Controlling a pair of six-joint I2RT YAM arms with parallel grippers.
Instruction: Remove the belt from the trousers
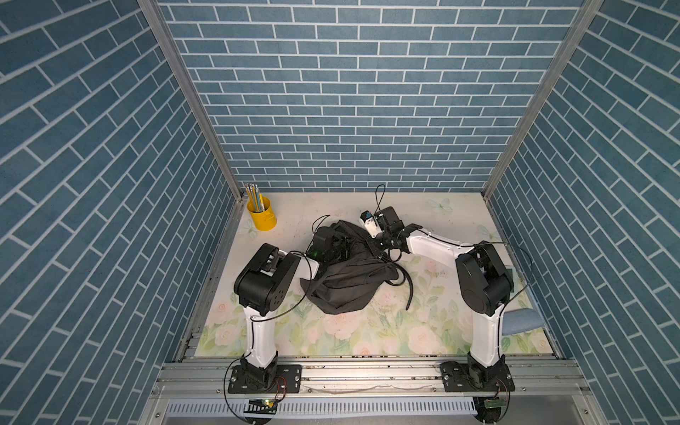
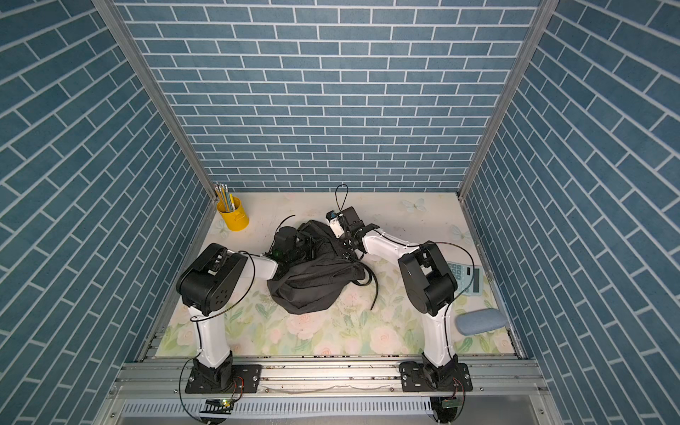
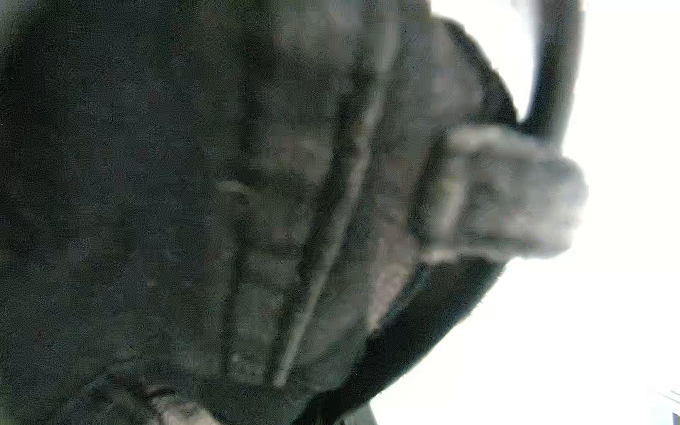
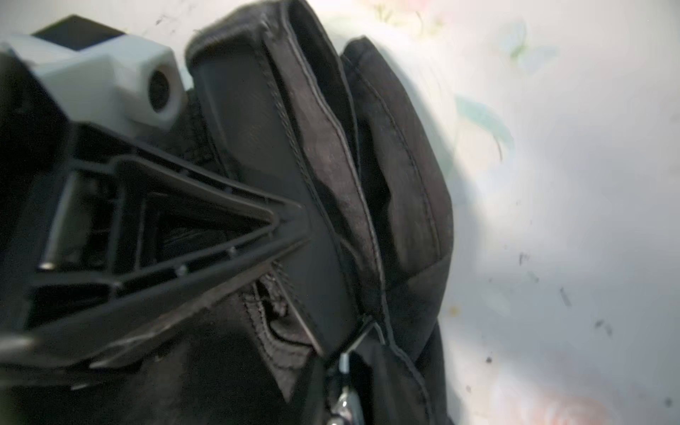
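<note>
The dark grey trousers [image 1: 350, 283] lie bunched in the middle of the table. The black belt [image 4: 244, 141] runs along their waistband, and its loose end curls onto the table at the right in the top views. A metal buckle [image 4: 345, 407] shows at the bottom of the right wrist view. My right gripper [image 1: 377, 245] is part open over the waistband, its fingertips showing at the bottom of the right wrist view; the finger [image 4: 205, 233] lying across the belt is my left gripper's. My left gripper [image 1: 343, 248] is shut at the belt and waistband, its fingertips unclear. The blurred left wrist view shows a fabric loop [image 3: 524, 198] around the belt.
A yellow cup [image 1: 264, 216] of pencils stands at the back left. At the right edge are a blue case [image 2: 481, 321] and a calculator [image 2: 464, 278], partly behind the right arm. The table's front strip is clear.
</note>
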